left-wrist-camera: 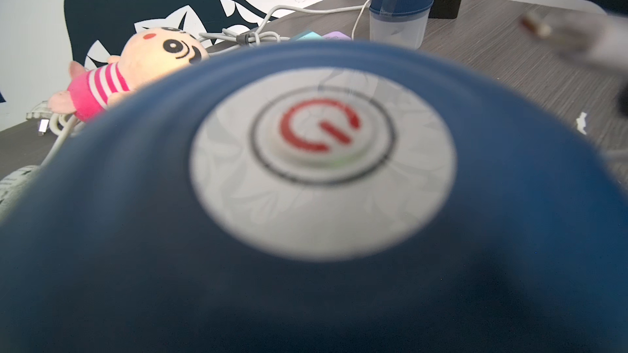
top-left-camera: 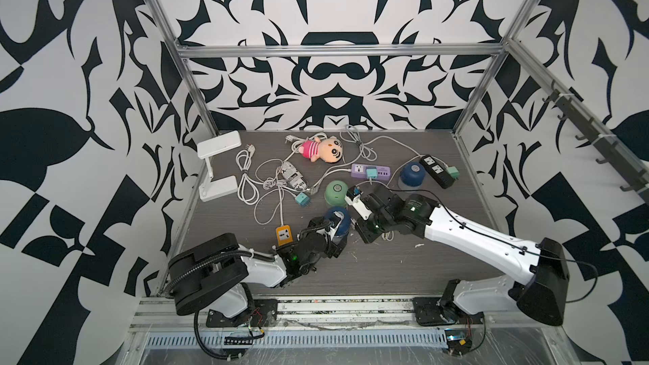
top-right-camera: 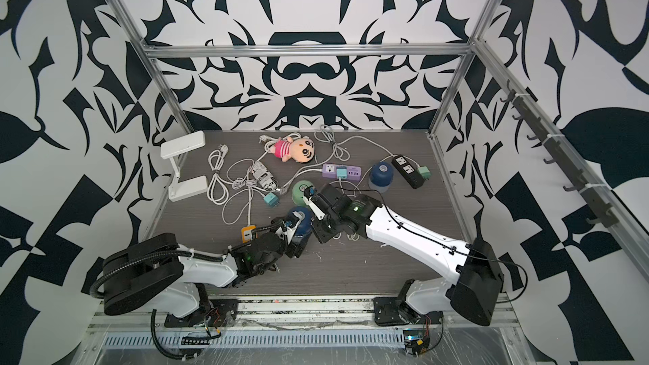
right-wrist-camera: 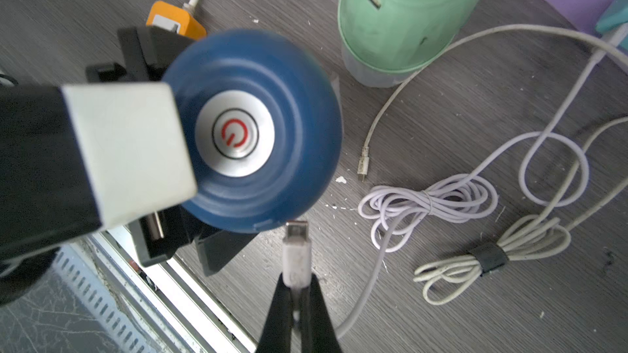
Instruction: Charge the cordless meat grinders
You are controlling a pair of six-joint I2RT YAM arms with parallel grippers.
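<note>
A blue-topped grinder [right-wrist-camera: 301, 150] with a red power mark stands within my left gripper [top-left-camera: 338, 234]. That gripper is open wide, its black fingers [right-wrist-camera: 219, 243] on either side of the grinder; contact is hidden. My right gripper is shut on the white plug [right-wrist-camera: 297, 260] of a charging cable. The plug's metal tip points at the blue lid's edge, and in the left wrist view the blurred plug [left-wrist-camera: 582, 39] hangs apart from the lid. A green grinder [right-wrist-camera: 409, 16] with a small port stands behind, and another blue grinder [top-left-camera: 411, 175] farther right.
A purple power strip [top-left-camera: 378, 172] holds a teal adapter [top-left-camera: 371, 173]. Coiled white cables [right-wrist-camera: 451, 206] and a loose plug [right-wrist-camera: 363, 163] lie near the green grinder. A doll [top-left-camera: 321, 149], white lamp [top-left-camera: 218, 188] and black power strip [top-left-camera: 436, 171] stand farther back. The front right table is clear.
</note>
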